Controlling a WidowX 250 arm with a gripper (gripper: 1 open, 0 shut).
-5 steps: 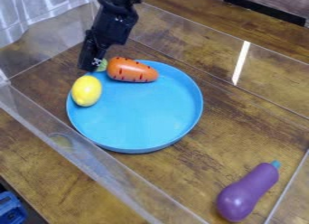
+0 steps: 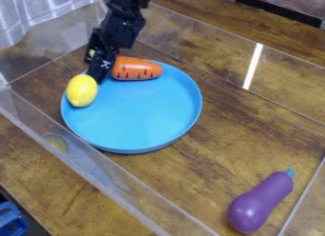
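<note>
My black gripper [image 2: 102,54] reaches down at the upper left rim of a blue plate [image 2: 143,119], just beside a toy carrot [image 2: 136,68]. Its fingers are dark and small, and whatever lies between them is hard to make out. A yellow lemon-like toy [image 2: 83,90] rests on the plate's left side.
A purple eggplant [image 2: 260,202] lies at the lower right. Clear walls enclose the wooden surface [image 2: 222,126], with a blue object at the lower left corner outside. The middle right is free.
The blue plate with the carrot and lemon has shifted a little left and up. My gripper has moved slightly right, and the small green item by the carrot is now mostly hidden.
</note>
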